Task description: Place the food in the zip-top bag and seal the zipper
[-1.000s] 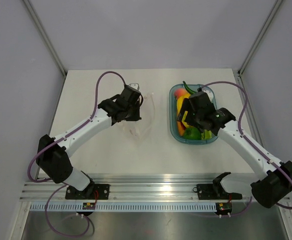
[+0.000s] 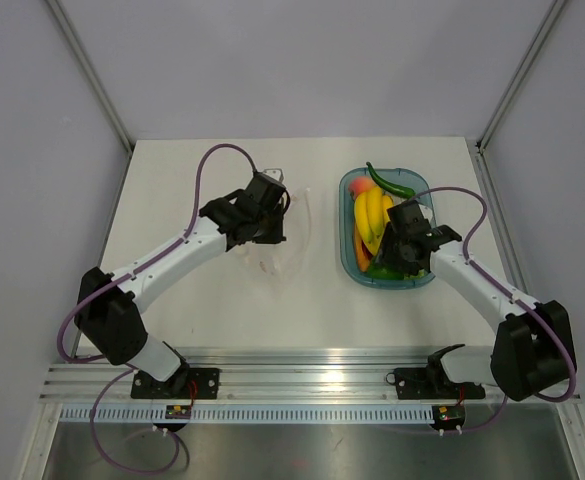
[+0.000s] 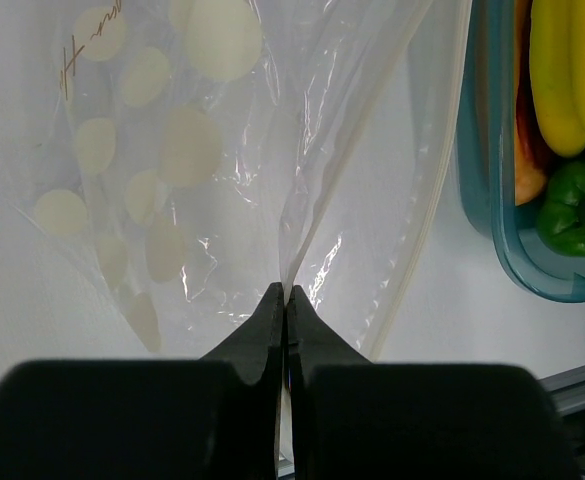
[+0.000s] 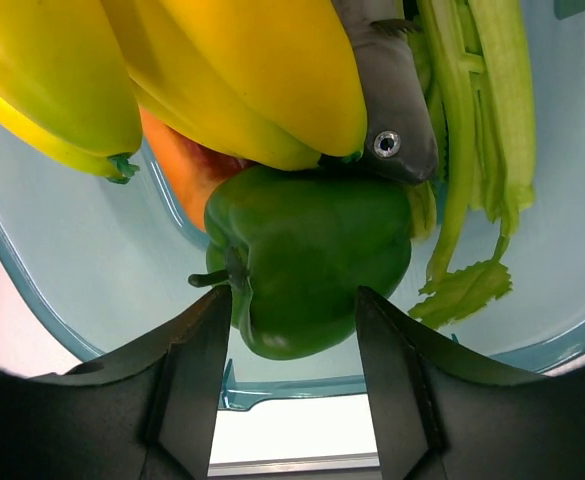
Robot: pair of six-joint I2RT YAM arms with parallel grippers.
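The clear zip top bag (image 3: pixel 237 170) with cream spots is held up by its edge, its mouth parted towards the container. My left gripper is shut on the bag's edge, and the film gathers at its tips. In the right wrist view a green bell pepper (image 4: pixel 312 250) sits in the blue container (image 4: pixel 82 240). My right gripper is open, a fingertip at either side of the pepper's near part; whether they touch it I cannot tell. Beyond it are bananas (image 2: pixel 362 218), yellow food (image 4: pixel 262 70), a carrot (image 4: pixel 177 165), a grey fish (image 4: pixel 397 110) and celery (image 4: pixel 507 110).
A long green pepper (image 2: pixel 393 186) and a round pinkish fruit (image 2: pixel 360 184) lie at the container's far end. The container's raised rim (image 4: pixel 297 390) runs close to my right fingers. White table (image 2: pixel 322 315) is clear in front of bag and container.
My right gripper has come down and nearer the front of the container, onto the green bell pepper. The left arm and the bag have hardly moved.
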